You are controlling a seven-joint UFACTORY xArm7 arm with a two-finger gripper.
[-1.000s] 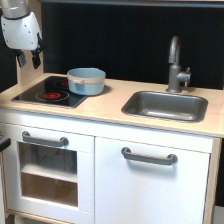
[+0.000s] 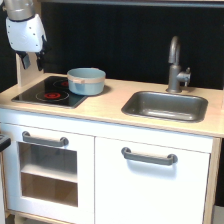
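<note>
At the upper left my gripper (image 2: 33, 62) hangs above the back left corner of the counter, left of the stove. Its dark fingers look spread, and nothing shows between them. A light blue pot (image 2: 87, 83) stands upright on the right edge of the black stove top (image 2: 40, 99), well to the right of my gripper and lower. Red burner marks (image 2: 52, 96) show on the stove's glass.
A grey sink (image 2: 165, 106) with a dark faucet (image 2: 176, 70) is set into the right of the wooden counter (image 2: 112, 112). Counter space between pot and sink is clear. Below are a glass-fronted door (image 2: 48, 165) and a white cabinet door (image 2: 150, 190).
My gripper has shifted slightly to the right. The pot, stove and sink have stayed where they were.
</note>
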